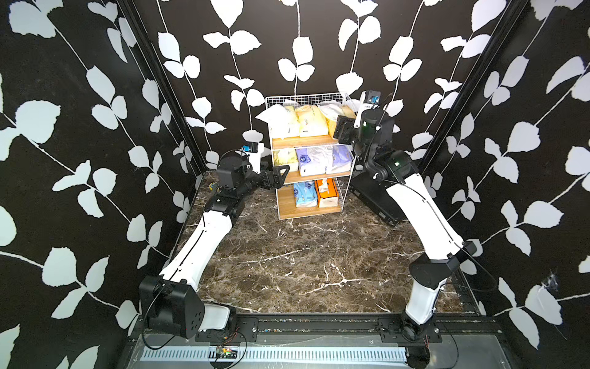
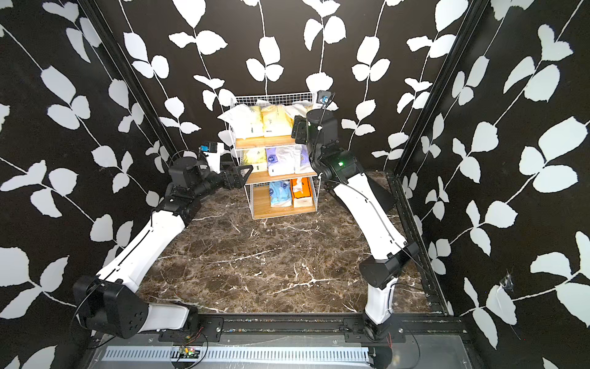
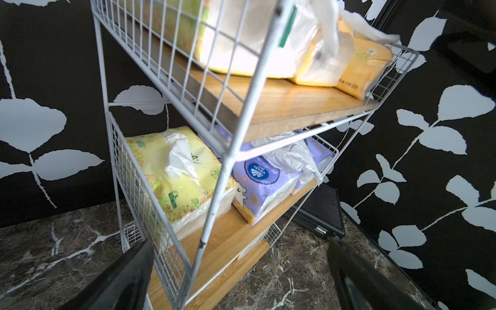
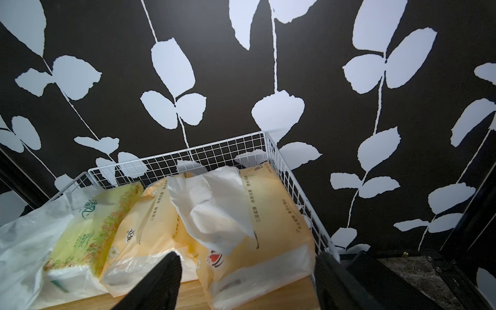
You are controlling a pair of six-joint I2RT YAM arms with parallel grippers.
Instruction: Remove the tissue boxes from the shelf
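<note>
On the shelf's top tier, the right wrist view shows an orange tissue pack [image 4: 279, 211] with a white sheet sticking out, a second orange pack [image 4: 149, 232], and a yellow-green pack [image 4: 85, 237]. My right gripper stands open in front of the rightmost pack, its fingers spread to either side, holding nothing. The middle tier bears a yellow pack [image 3: 180, 178] and purple packs [image 3: 266, 178]. Low down sit a blue pack [image 1: 304, 193] and an orange tissue box [image 1: 327, 192]. My left gripper [image 1: 284, 176], open and empty, is beside the shelf's left side.
The white wire shelf [image 3: 235, 139] has mesh sides and wooden boards. Behind my right arm lies a black case [image 1: 378, 196] on the marble table [image 1: 289, 264]. The table in front of the shelf is bare.
</note>
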